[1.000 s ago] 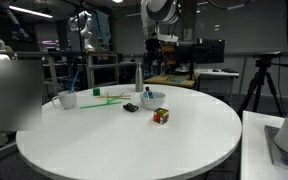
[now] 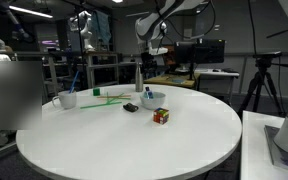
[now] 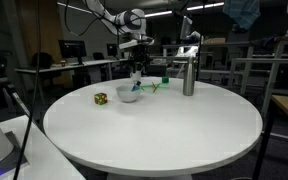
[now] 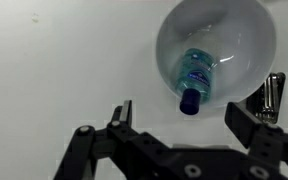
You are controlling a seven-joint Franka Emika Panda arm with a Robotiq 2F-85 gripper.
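A white bowl [image 4: 228, 30] holds a small clear-blue bottle [image 4: 195, 70] with a dark cap, leaning toward the near rim. In the wrist view my gripper stands open just below the bowl, with the bottle's cap near the gap and nothing held. Exterior view 1 shows the bowl [image 2: 154, 101] towards the back of the round table, and the blue bottle [image 2: 148, 93] pokes up inside it. From the other side, the same bowl [image 3: 127, 95] is seen left of centre. The gripper's fingers cannot be made out clearly in either exterior view.
Beside the bowl lie a small black object [image 4: 270, 96] and a multicoloured cube [image 2: 161, 116]. A mug [image 2: 65, 100], green sticks [image 2: 106, 102], a small green block [image 2: 97, 92] and a metal bottle [image 3: 190, 76] stand farther off. Much of the white tabletop [image 2: 114, 145] is clear.
Above the table in exterior view 1, the arm appears to have shifted a little left and down. The bowl, cube and other things on the table stay in place.
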